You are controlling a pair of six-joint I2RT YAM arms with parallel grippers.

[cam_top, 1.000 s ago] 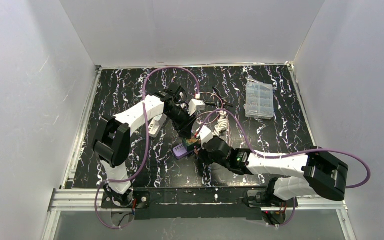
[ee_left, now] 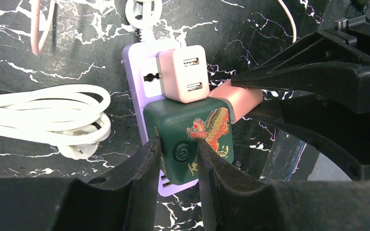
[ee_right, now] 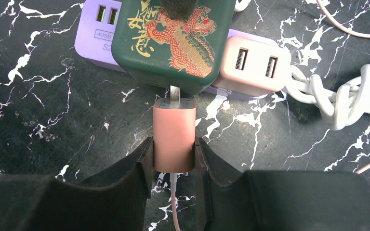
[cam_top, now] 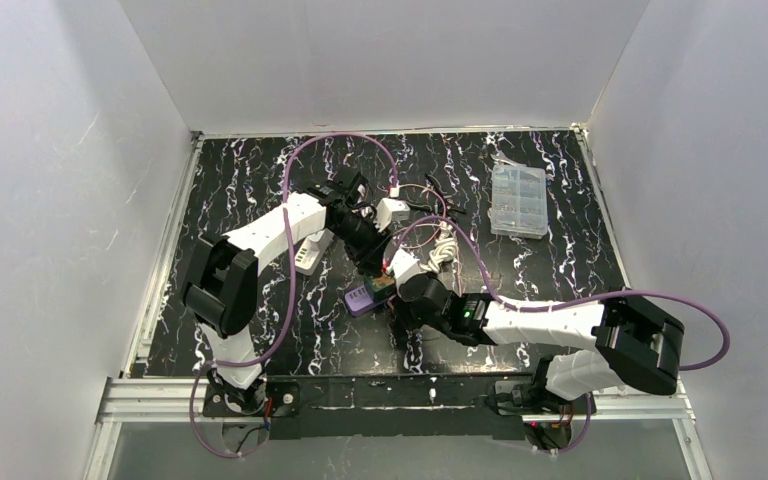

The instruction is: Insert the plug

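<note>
A purple power strip point(ee_right: 94, 36) carries a green charger block point(ee_left: 166, 125) with a dragon print and a pink two-port adapter point(ee_left: 183, 72). My left gripper is shut on the green block from above. My right gripper is shut on a pink plug body point(ee_right: 174, 125) with a cable leaving its near end; its metal tip points at the side of the green block and reaches its edge. Whether the tip is inside a port cannot be seen.
A coiled white cable point(ee_right: 337, 96) lies beside the strip. A white strip point(cam_top: 310, 255) lies to the left, and a clear compartment box point(cam_top: 518, 200) sits at the back right. Loose cables cross the table.
My right arm has shifted slightly left, toward the green block, with the pink plug. The left arm shows no clear movement.
</note>
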